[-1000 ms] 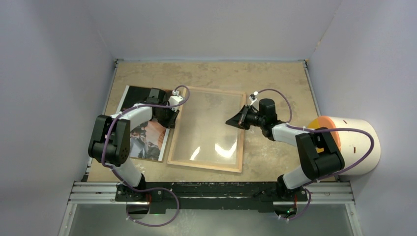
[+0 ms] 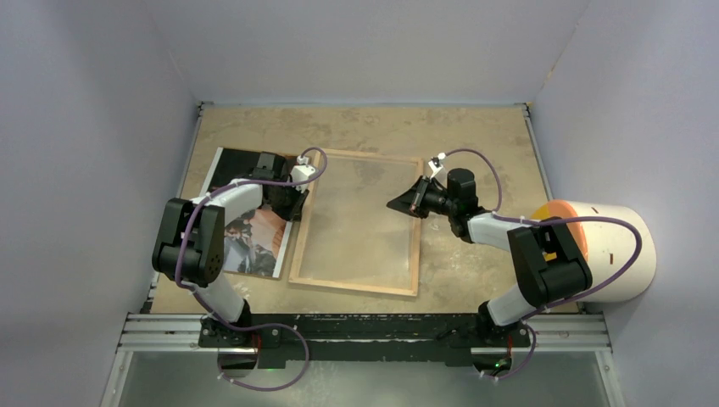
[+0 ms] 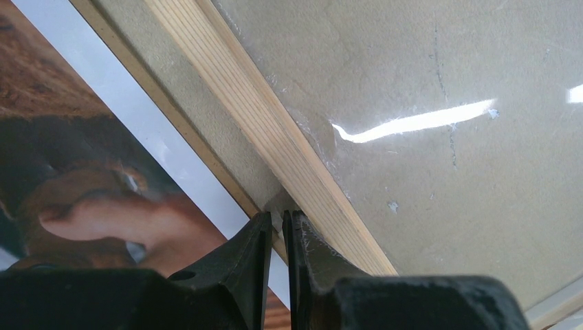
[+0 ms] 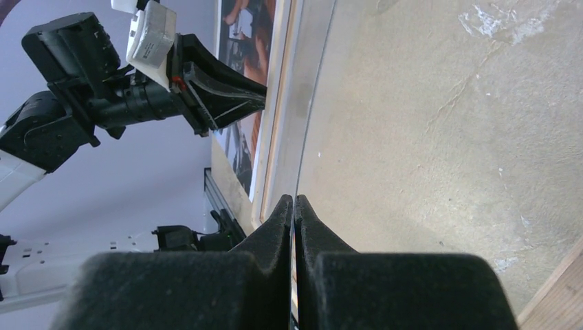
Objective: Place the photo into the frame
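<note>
The photo (image 2: 258, 242), white-bordered with a brown board edge beside it, lies flat left of the wooden frame (image 2: 356, 288). My left gripper has its tips low between the photo's white edge (image 3: 172, 155) and the frame's left rail (image 3: 275, 141). A narrow gap shows between its fingers. A clear sheet (image 2: 356, 220) spans the frame area. Over the frame's right rail, my right gripper is shut; the thin edge (image 4: 313, 103) of the clear sheet runs up from between its fingertips, seen nearly edge-on.
An orange-and-white cylinder (image 2: 615, 252) lies on its side at the right, behind the right arm. Bare table (image 2: 475, 136) shows behind and right of the frame. Walls close in the left, back and right sides.
The right gripper has shifted slightly left and toward the back. Bright reflections on the clear sheet have vanished in the top view. The left arm looks unmoved.
</note>
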